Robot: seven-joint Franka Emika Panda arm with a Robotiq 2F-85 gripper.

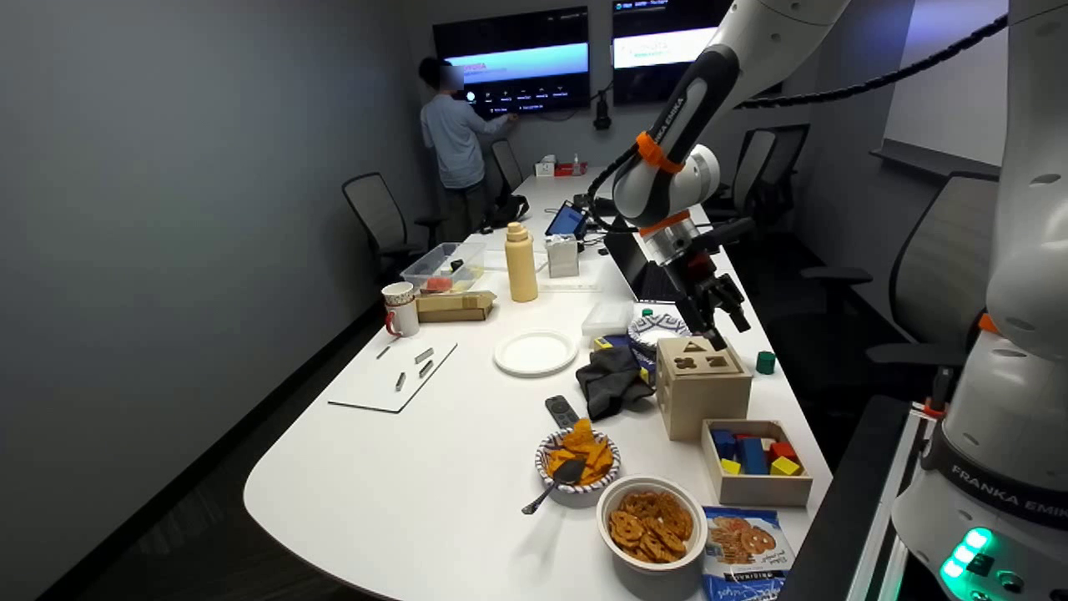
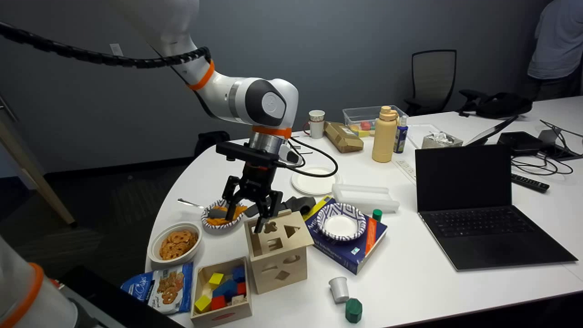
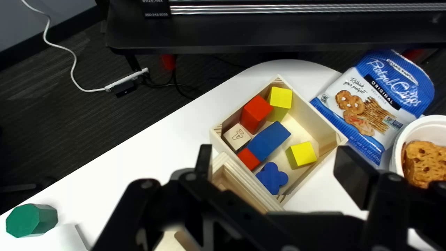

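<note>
My gripper is open above the wooden shape-sorter box, its fingers apart with nothing between them. In the wrist view, one finger shows at left and the other at right. The sorter's lid has cut-out shapes and looks slightly shifted on top. Beside the sorter, a shallow wooden tray holds several blocks, among them a blue oblong block, a red block, a yellow block and a blue clover-shaped block. A green block lies on the table apart from the tray.
A small grey cup sits by the green block. Close to the tray are a pretzel bag and a pretzel bowl; the chip bowl stands beyond. A patterned bowl rests on a book. The table's left side is mostly clear.
</note>
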